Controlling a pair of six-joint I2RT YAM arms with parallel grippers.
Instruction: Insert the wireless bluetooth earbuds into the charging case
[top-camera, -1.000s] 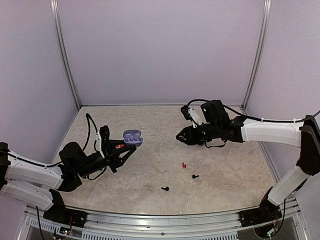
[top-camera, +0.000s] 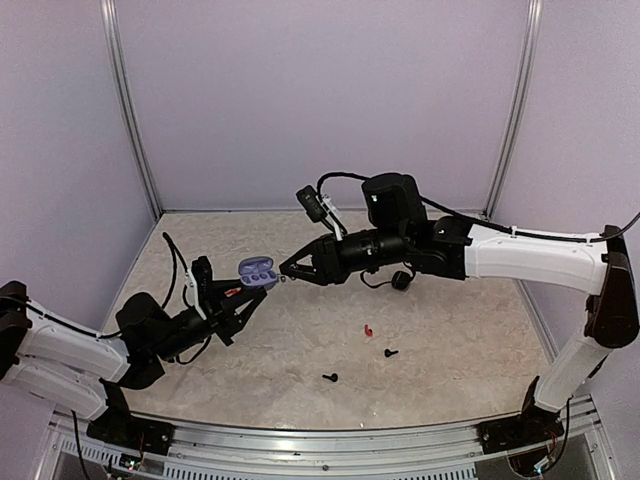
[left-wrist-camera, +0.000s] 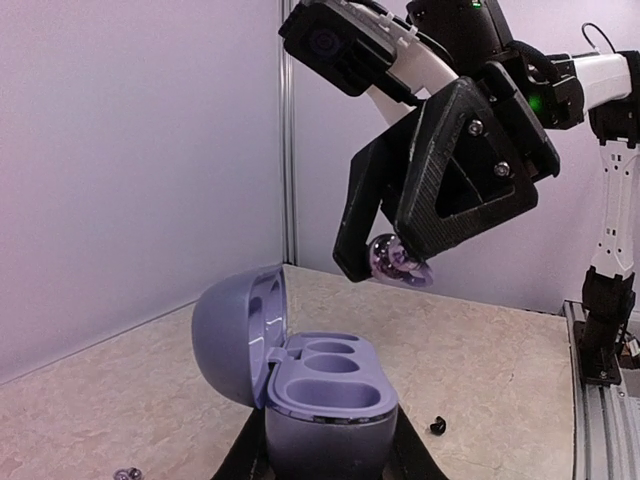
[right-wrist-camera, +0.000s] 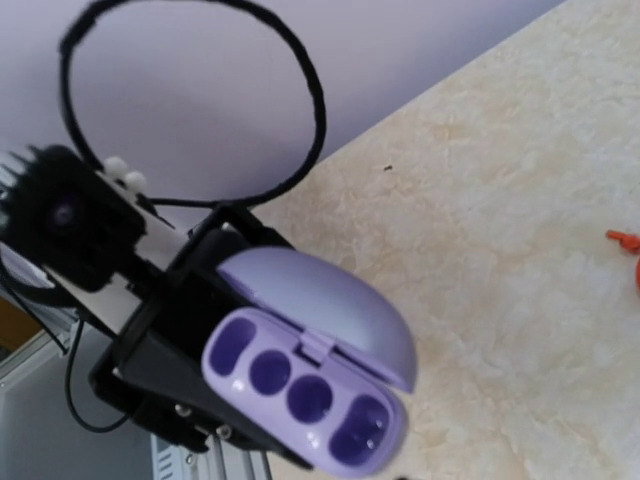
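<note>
My left gripper is shut on the open lavender charging case, lid up on its hinge, with empty compartments showing in the right wrist view. Just right of and above the case, my right gripper holds a small shiny lilac earbud between its fingertips. A red earbud and two black earbuds lie on the table.
The pale stone-look table is mostly clear. Cables loop round both wrists, and enclosure walls stand at the back and sides.
My right gripper has moved left from the back right of the table to close beside the case. The left arm has moved very slightly left, still holding the case.
</note>
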